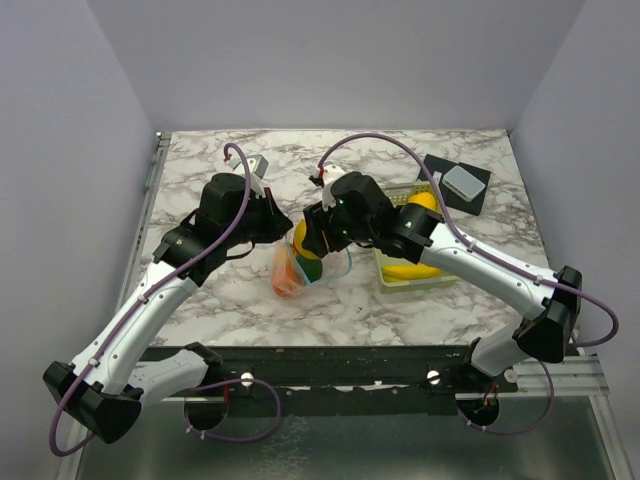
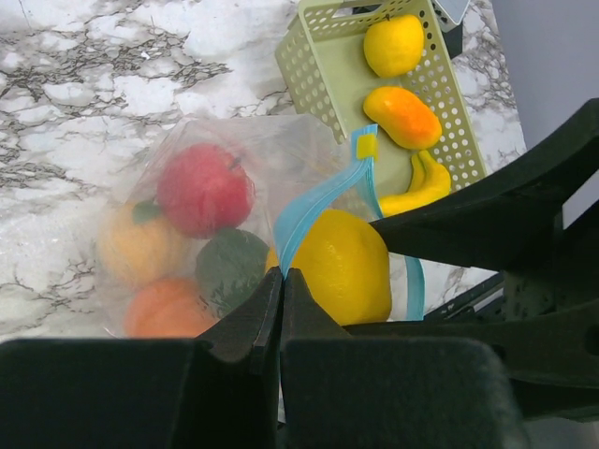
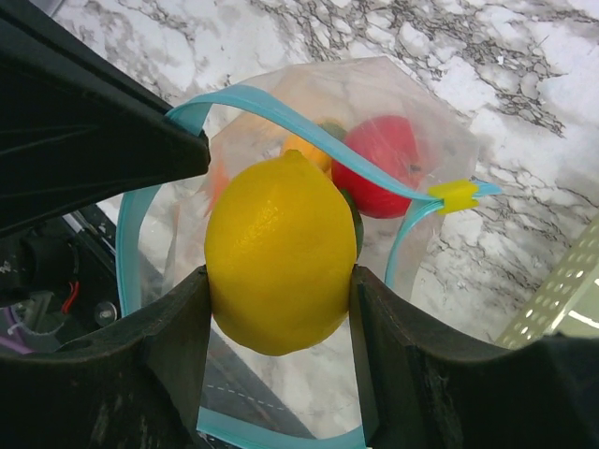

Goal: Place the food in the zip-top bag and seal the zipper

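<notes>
My left gripper is shut on the blue rim [image 2: 314, 201] of the clear zip top bag [image 2: 281, 150], holding its mouth open. A red fruit [image 2: 201, 190], a dark green one [image 2: 231, 269] and two orange ones lie inside the bag. My right gripper is shut on a yellow fruit [image 3: 281, 248], gripped from both sides. In the left wrist view this yellow fruit shows behind the blue rim, at the bag's mouth. From above, the right gripper hides part of the fruit and the bag.
A pale green basket [image 1: 420, 285] stands right of the bag, with a banana [image 1: 410, 271], a mango [image 2: 402, 117] and another yellow fruit [image 2: 393, 46] in it. Behind it, a grey box [image 1: 463, 183] rests on a black mat. Marble table in front is clear.
</notes>
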